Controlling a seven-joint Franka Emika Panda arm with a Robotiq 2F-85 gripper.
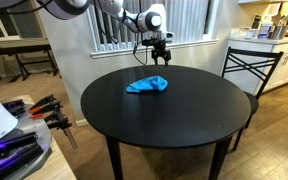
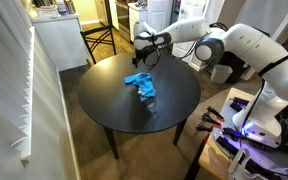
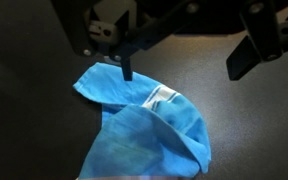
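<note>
A crumpled blue cloth point(image 1: 147, 85) lies on the round dark table, toward its far left part in exterior view 1. In the wrist view the cloth point(image 3: 149, 130) fills the lower middle, and a white band with a dark stripe shows on it. My gripper point(image 1: 154, 62) hangs above and behind the cloth, clear of it. The two dark fingers stand wide apart in the wrist view, nothing between them, so the gripper is open. Exterior view 2 has the gripper point(image 2: 126, 67) just beyond the cloth point(image 2: 142, 84).
The round table point(image 1: 174, 115) is otherwise bare, with wide free room around the cloth. A black chair point(image 1: 252, 75) stands close at the table's right side. Behind the arm are a wall and a window with blinds point(image 1: 189, 20).
</note>
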